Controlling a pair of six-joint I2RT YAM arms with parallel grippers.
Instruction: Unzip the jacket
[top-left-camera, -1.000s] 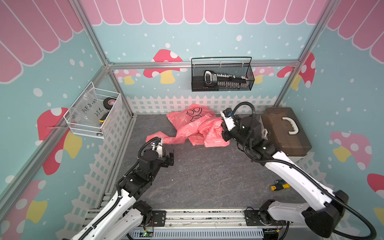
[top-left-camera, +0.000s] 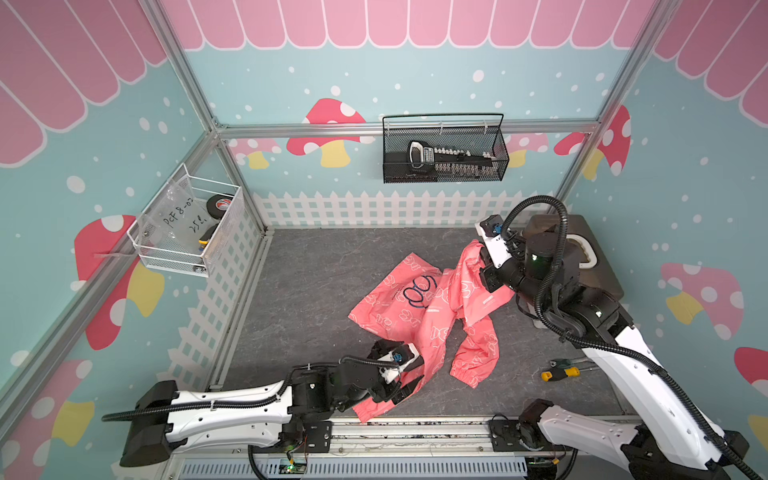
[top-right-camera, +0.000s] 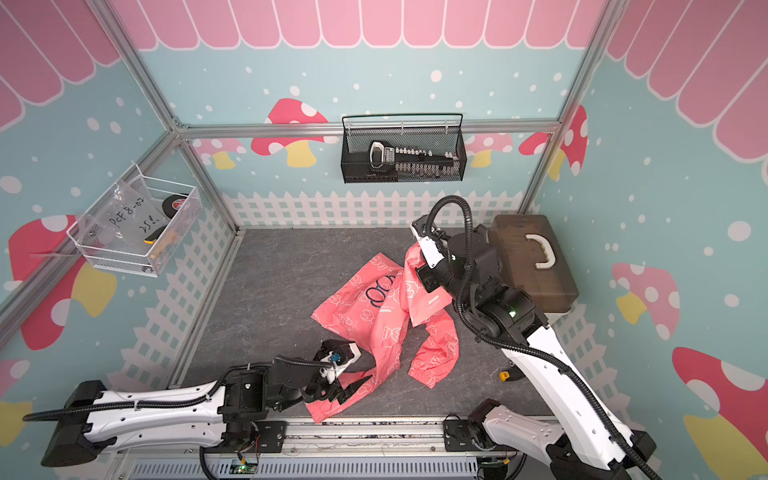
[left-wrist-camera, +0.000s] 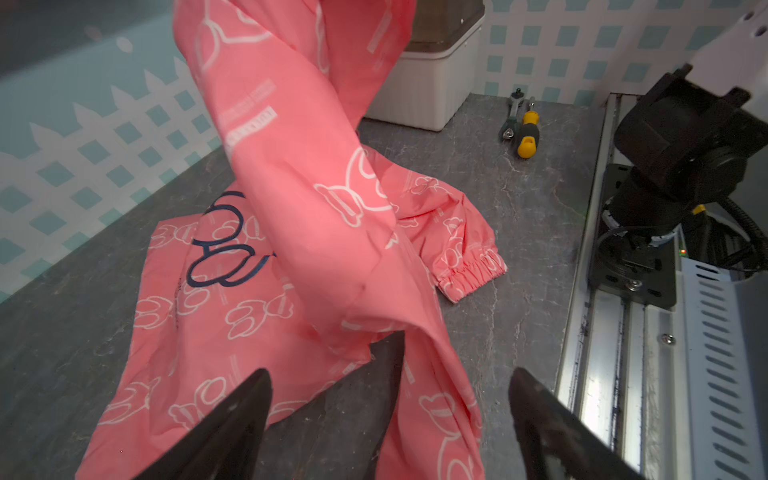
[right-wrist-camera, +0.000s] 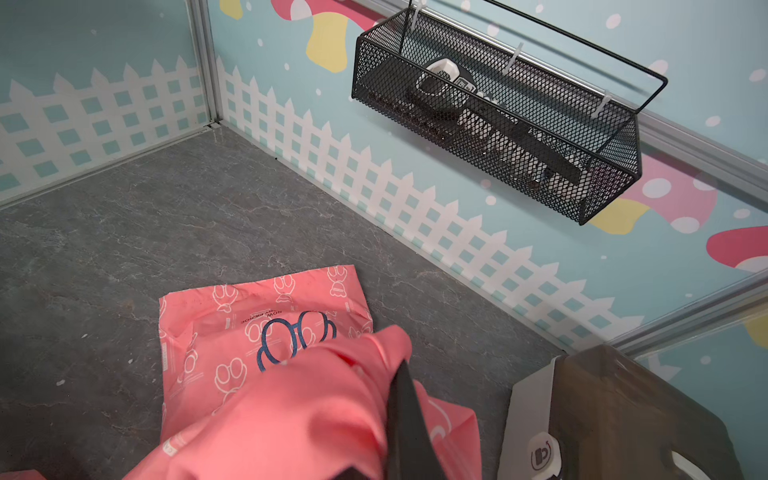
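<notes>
The pink jacket (top-left-camera: 424, 320), patterned in white with dark blue looped lines, is partly raised toward the right and partly spread on the table. Its upper bunch is pinched in my right gripper (top-left-camera: 486, 260); in the right wrist view a dark finger (right-wrist-camera: 409, 424) presses into the pink fabric (right-wrist-camera: 296, 408). My left gripper (top-left-camera: 409, 374) is at the front, over a strip of jacket. In the left wrist view its blurred fingers (left-wrist-camera: 232, 432) stand apart, and a hanging strip of fabric (left-wrist-camera: 436, 424) appears between them, not clamped. I cannot make out the zipper.
A lidded brown box (top-right-camera: 532, 256) stands at the back right. Hand tools with a yellow handle (top-left-camera: 560, 373) lie at the front right. A black mesh basket (top-left-camera: 445, 152) and a white wire basket (top-left-camera: 192, 224) hang on the walls. The left table area is bare.
The jacket is farther forward and right than a second ago, and my right gripper is a little farther right. My left arm swung from the left to the front middle, over the jacket's lower part.
</notes>
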